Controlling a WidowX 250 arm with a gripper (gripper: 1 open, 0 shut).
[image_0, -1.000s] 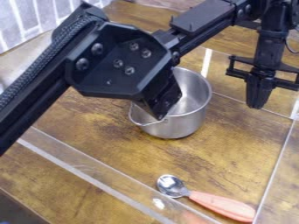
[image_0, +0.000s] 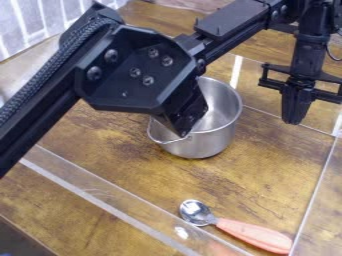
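My gripper (image_0: 295, 106) hangs at the upper right of the camera view, over the wooden table, its fingertips close together with nothing visible between them. A steel pot (image_0: 210, 136) stands in the middle, left of the gripper and partly hidden behind the black arm. A spoon with a pink handle (image_0: 250, 231) lies at the bottom, its metal bowl pointing left.
The black arm crosses the upper left and middle, hiding much of the table there. Pale tape lines (image_0: 114, 203) mark the wood. Bare table lies right of the pot and at the lower left.
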